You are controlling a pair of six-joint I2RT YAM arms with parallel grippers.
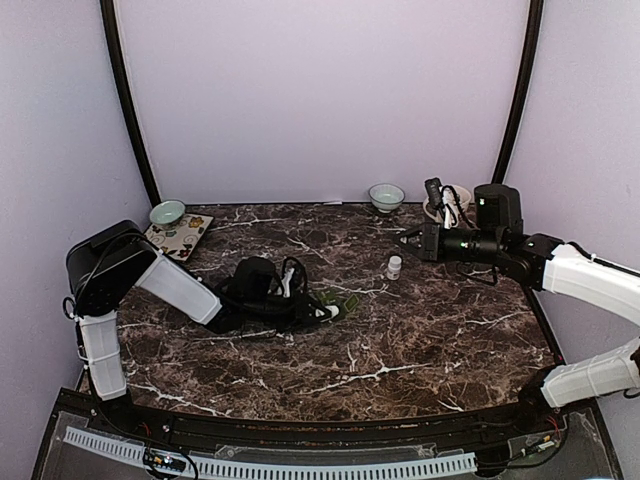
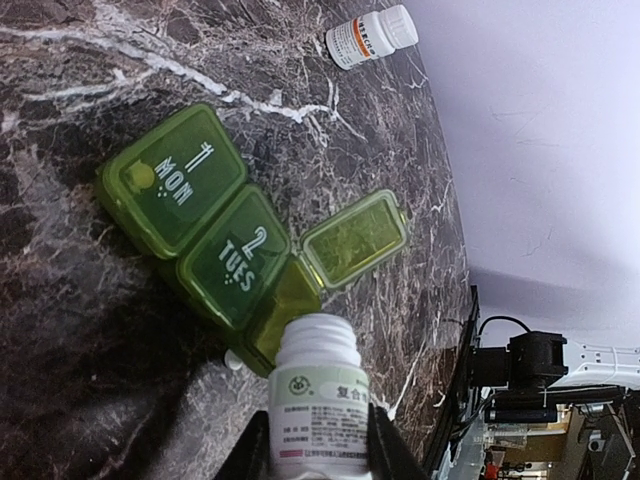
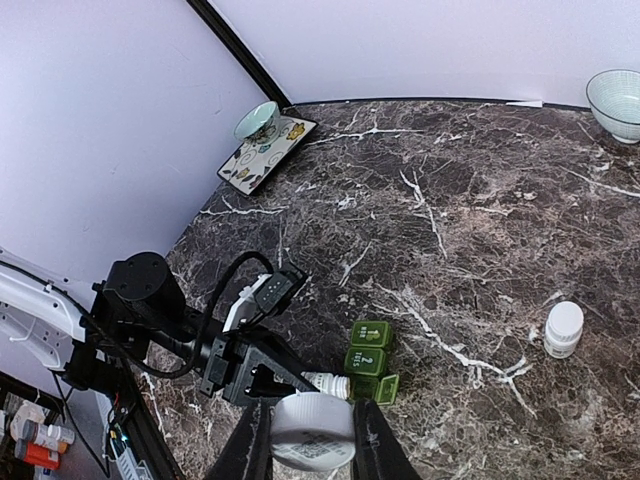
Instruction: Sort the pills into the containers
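The green pill box point(image 2: 205, 215) lies on the table, lids MON point(image 2: 172, 188) and TUES point(image 2: 238, 262) closed. Its third compartment point(image 2: 280, 315) stands open, the lid point(image 2: 355, 238) folded outward. My left gripper is shut on an uncapped white pill bottle point(image 2: 318, 390), its mouth pointing at that open compartment and covering part of it. A yellowish spot shows through the MON lid. Beside the box's lower edge sits a small white piece point(image 2: 233, 360), perhaps a pill. Well to the right, my right gripper is shut on a white cap point(image 3: 313, 420).
Another white bottle point(image 1: 394, 267), capped, stands upright right of the box. Pale bowls point(image 1: 386, 197) stand at the back, one bowl point(image 1: 167, 213) by a patterned tray point(image 1: 182, 240) at back left. The front of the table point(image 1: 330, 375) is clear.
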